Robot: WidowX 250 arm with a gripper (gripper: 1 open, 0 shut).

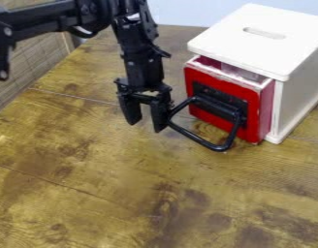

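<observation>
A white box (270,44) with a red front panel (258,119) stands at the right of the camera view. A black looped handle (219,146) sticks out from the dark middle of that panel toward the left. My black gripper (144,116) hangs open just left of the handle's near end, its fingers pointing down. Nothing shows between the fingers; whether the right finger touches the handle is unclear.
The wooden table (97,194) is bare across the left and front. A tiled surface (19,73) lies beyond its left edge, and a pale area is behind at the top.
</observation>
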